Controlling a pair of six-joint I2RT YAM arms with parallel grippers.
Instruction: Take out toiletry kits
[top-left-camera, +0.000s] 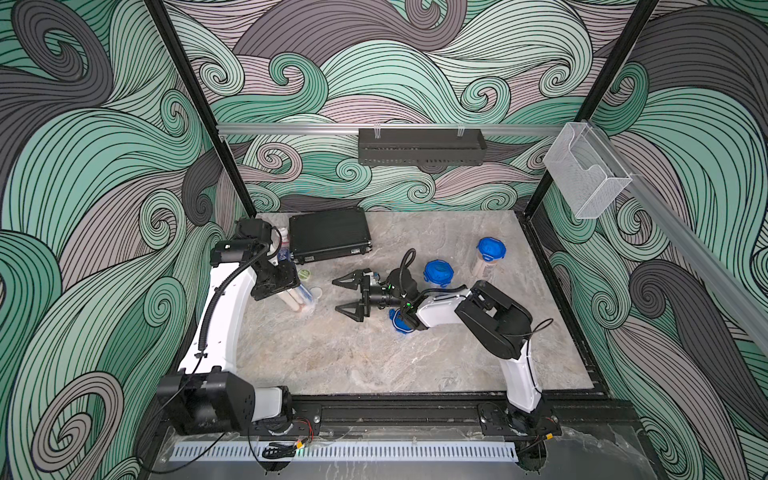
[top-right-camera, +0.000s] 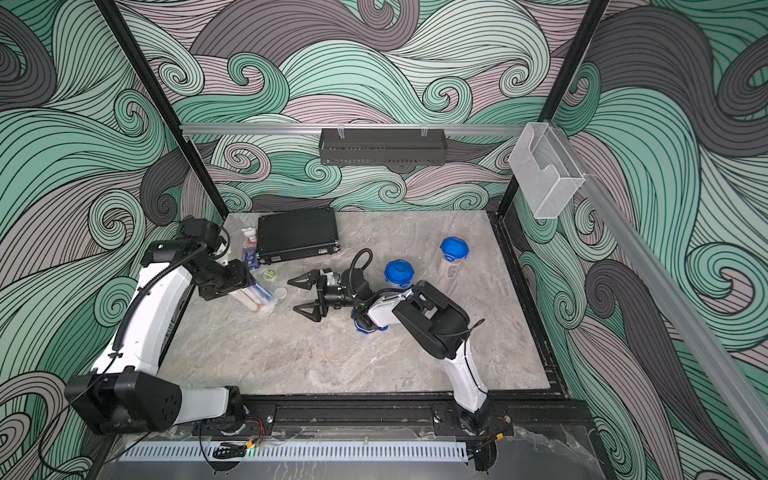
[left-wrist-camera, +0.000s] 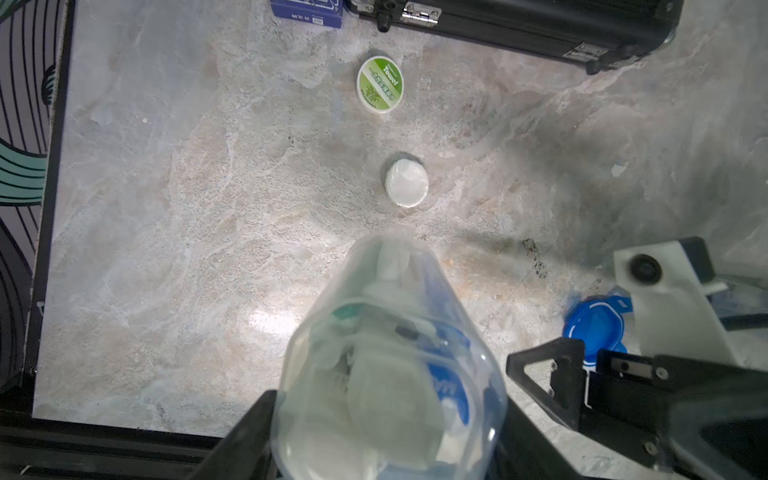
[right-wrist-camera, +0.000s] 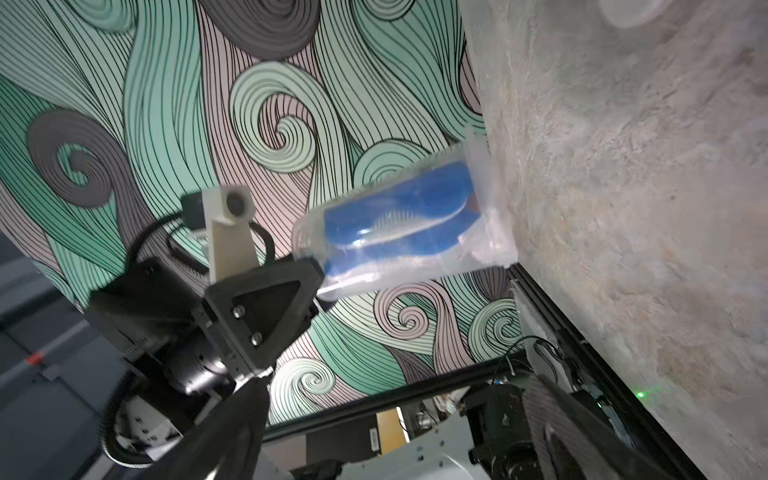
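Observation:
A clear toiletry kit with blue and white items inside hangs from my left gripper, which is shut on it at the left of the table; the pouch fills the lower middle of the left wrist view, and shows its blue contents side-on. My right gripper stands open at mid-table, empty, its fingers facing the kit. In the right wrist view the kit is in front of the right gripper's fingers, apart from them.
A black case lies at the back left, beside a blue box. A green round tin and white disc lie nearby. Blue lidded containers stand center-right. The front left table is clear.

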